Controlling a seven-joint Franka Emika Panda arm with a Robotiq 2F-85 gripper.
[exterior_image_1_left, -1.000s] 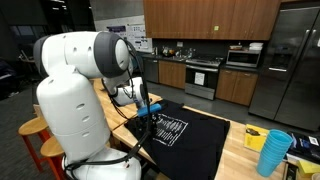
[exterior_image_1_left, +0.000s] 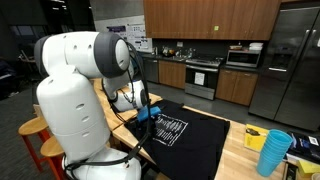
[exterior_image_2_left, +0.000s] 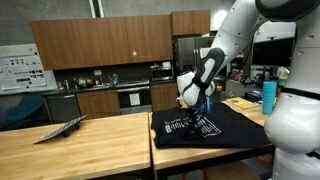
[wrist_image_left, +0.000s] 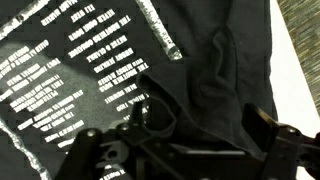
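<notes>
A black cloth, perhaps a garment, with rows of white print (wrist_image_left: 75, 60) lies spread over the table. In the wrist view, a rumpled fold of the cloth (wrist_image_left: 190, 85) rises below the gripper, whose fingers stand apart on either side of it. Exterior view 1 has the gripper (exterior_image_1_left: 148, 118) low over the left part of the black cloth (exterior_image_1_left: 195, 140). From exterior view 2, it hangs close above the cloth (exterior_image_2_left: 230, 128) too. Whether the fingertips touch the fabric is hard to tell.
Blue cups (exterior_image_1_left: 273, 152) stand at the table's right end, near a yellow item (exterior_image_1_left: 256, 137). Stools (exterior_image_1_left: 35, 128) line the left side. Bare wooden tabletop (exterior_image_2_left: 80, 140) stretches away from the cloth in exterior view 2.
The gripper has shifted slightly lower and to the left in exterior view 1. The spread cloth looks much the same.
</notes>
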